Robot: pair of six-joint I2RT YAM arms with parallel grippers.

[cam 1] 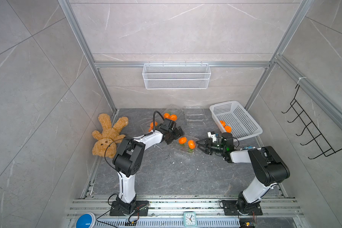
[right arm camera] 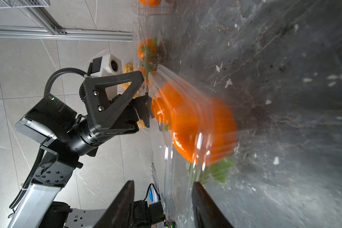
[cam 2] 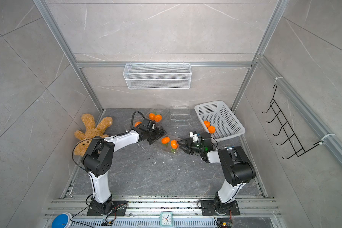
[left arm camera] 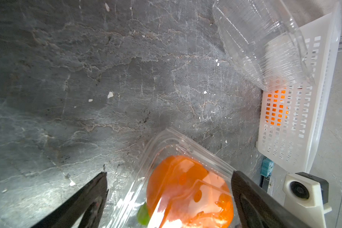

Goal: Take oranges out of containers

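Two oranges [cam 1: 191, 144] with green leaves sit inside a clear plastic container [left arm camera: 167, 138] near the middle of the table. My left gripper is open above the container's left side, its black fingers spread to either side of the oranges in the left wrist view. From the right, my right gripper reaches low beside the container, part open. The container's clear wall [right arm camera: 171, 182] shows between its fingers in the right wrist view; whether they touch it cannot be told.
Behind my left gripper stand more clear containers with oranges [cam 1: 172, 117]. An empty clear container [left arm camera: 258, 41] lies at the back middle. A white basket [cam 1: 250, 129] holding two oranges is back right. A teddy bear [cam 1: 108, 136] lies left. The front table is clear.
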